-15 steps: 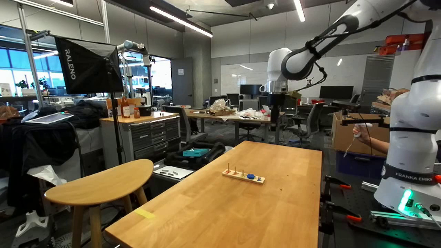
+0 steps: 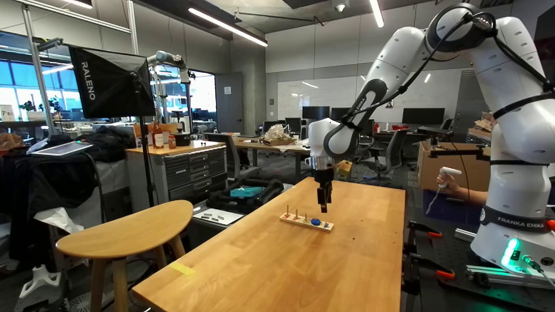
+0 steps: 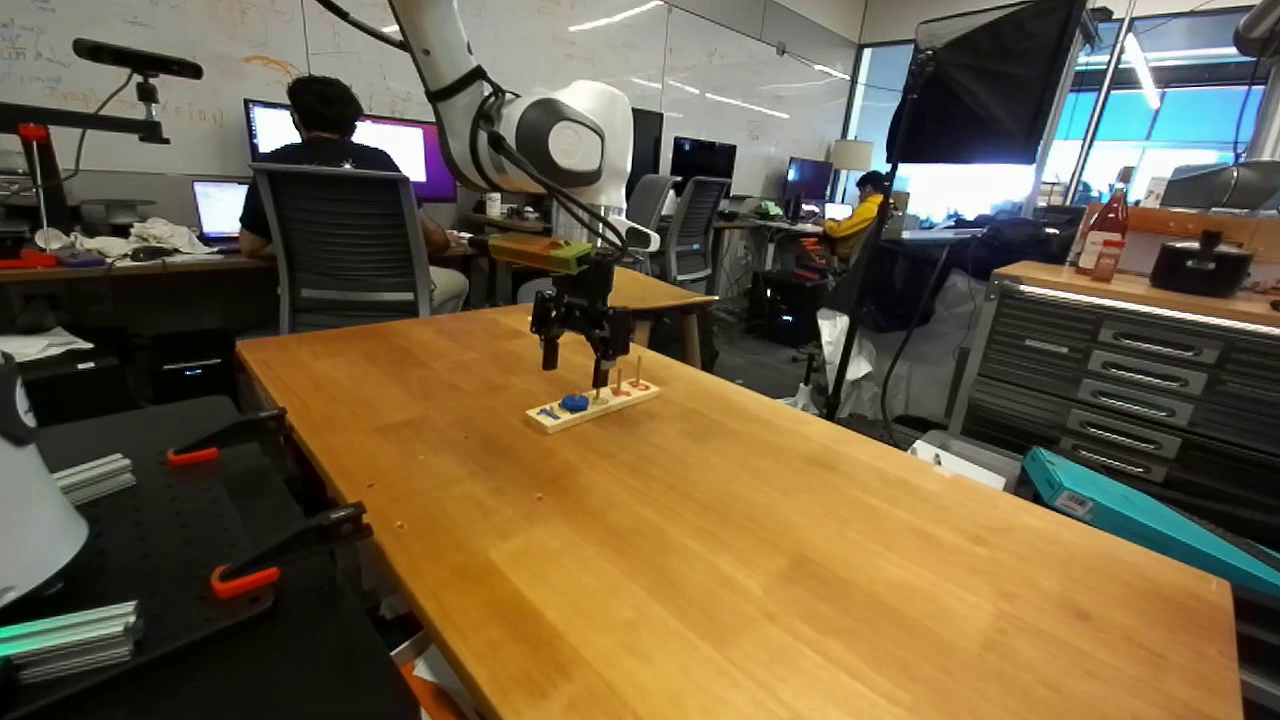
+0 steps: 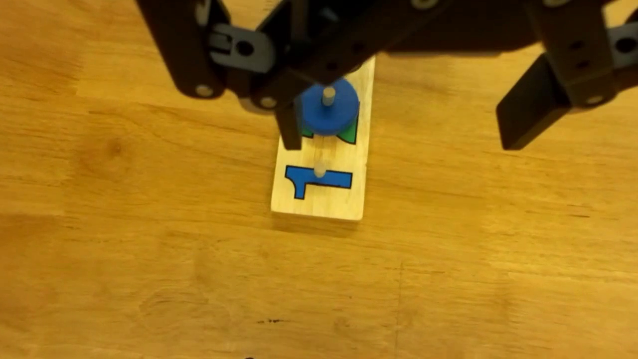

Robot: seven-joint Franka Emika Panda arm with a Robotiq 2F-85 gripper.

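A narrow wooden peg board (image 2: pixel 296 221) lies on the table, with several upright pegs and painted numerals. On one of its pegs sits a blue ring (image 4: pixel 330 113), the peg's tip poking through the hole; the green numeral under it is partly covered. Beside it, at the board's end, a short bare peg (image 4: pixel 320 168) stands over a blue 1. Above the board hangs my gripper, open and pointing down, its fingers wide apart with nothing between them. In the wrist view the left finger overlaps the ring's edge, and the gripper's body hides the board's far part.
Bare tabletop (image 3: pixel 768 540) surrounds the board on all sides. Clamps with orange tips (image 2: pixel 445 274) grip the table's edge by the robot base. A wooden stool (image 2: pixel 130 229) stands off the other side.
The arm has reached out and come down from high up, bringing my gripper leftward in exterior view 1 to just above the board. Board and ring look unmoved.
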